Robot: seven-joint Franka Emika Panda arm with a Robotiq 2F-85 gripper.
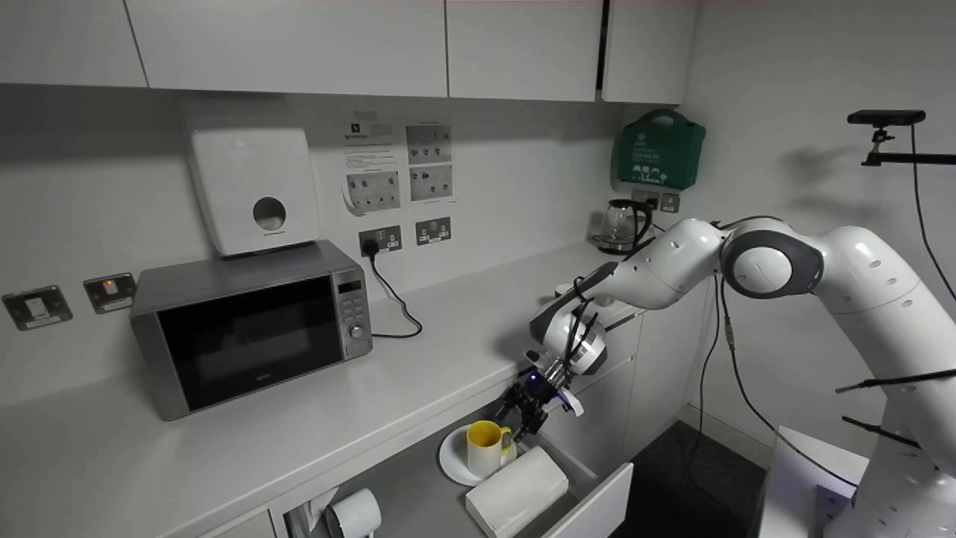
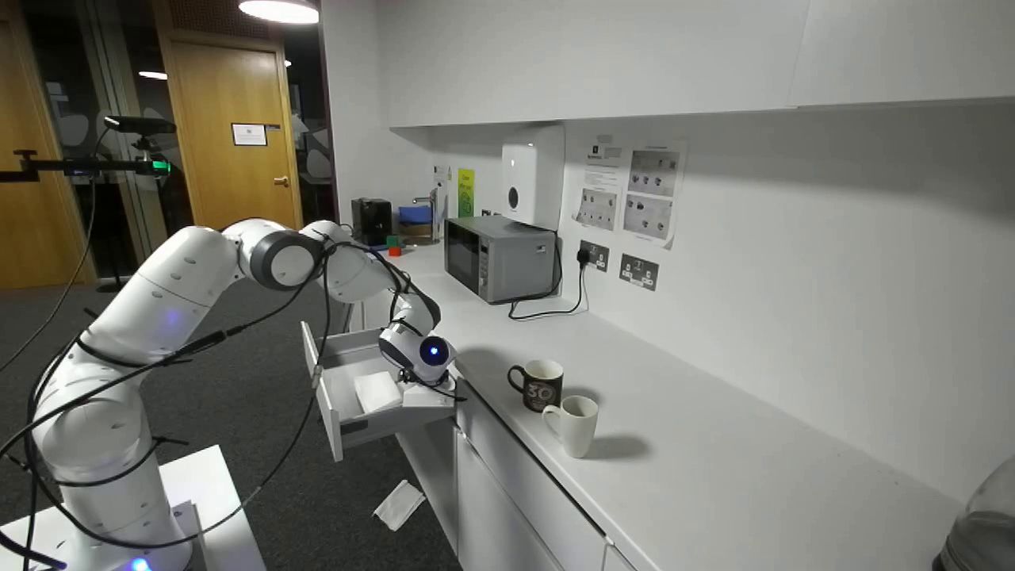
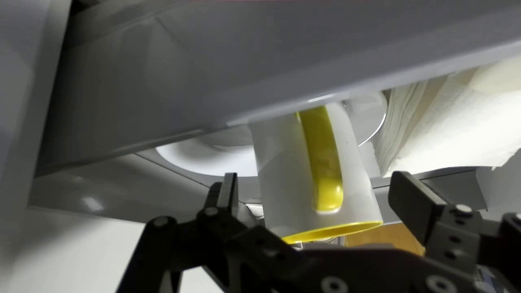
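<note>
Inside the pulled-out drawer [image 1: 587, 509], a white mug [image 1: 485, 450] with a yellow interior and handle stands upright on a white plate [image 1: 454, 461]. My gripper [image 1: 520, 421] is at the drawer's side, close to the handle side of the mug. In the wrist view the mug [image 3: 288, 171] lies between and beyond the spread fingers, its yellow handle facing the camera. The open gripper holds nothing. A grey drawer wall [image 3: 254, 63] crosses the wrist view and hides the mug's base. In exterior view 2 the arm hides the mug.
A stack of paper towels [image 1: 517, 492] fills the drawer beside the plate. Another white mug [image 1: 356, 514] lies in the drawer's left part. The counter edge overhangs the drawer's back. On the counter stand a microwave [image 2: 514, 258], a dark mug [image 2: 542, 385] and a white mug [image 2: 576, 427].
</note>
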